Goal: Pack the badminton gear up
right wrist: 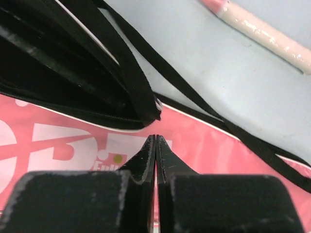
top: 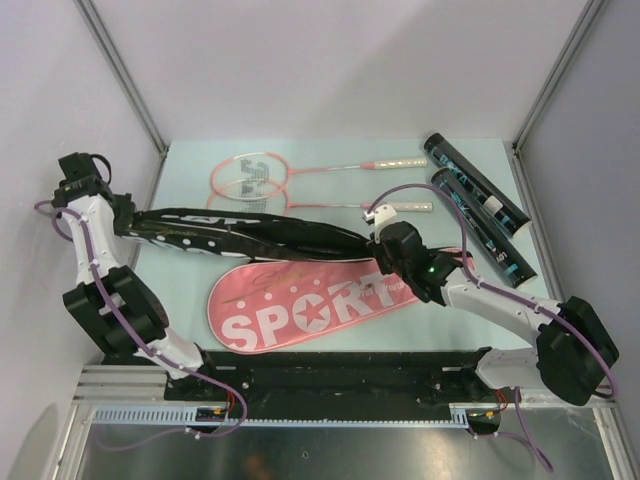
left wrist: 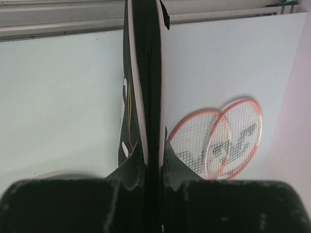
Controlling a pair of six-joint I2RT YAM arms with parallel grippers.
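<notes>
A black flap of the racket bag (top: 235, 233), printed with white marks, stretches across the table from left to right. My left gripper (top: 128, 212) is shut on the flap's edge at the far left; in the left wrist view the black strip with pale trim (left wrist: 149, 97) runs between its fingers. The red-pink SPORTY panel (top: 300, 310) lies flat in front of the flap. My right gripper is shut with nothing between its fingertips, just over the panel. The flap's end and a black strap (right wrist: 167, 73) lie right beyond those fingertips, outside them.
Two pink rackets (top: 330, 168) overlap behind the flap, handles to the right. Two black tubes, one nearer (top: 485, 228) and one farther (top: 478, 185), lie at the back right. White tabletop (top: 160, 300) is bare at the left front.
</notes>
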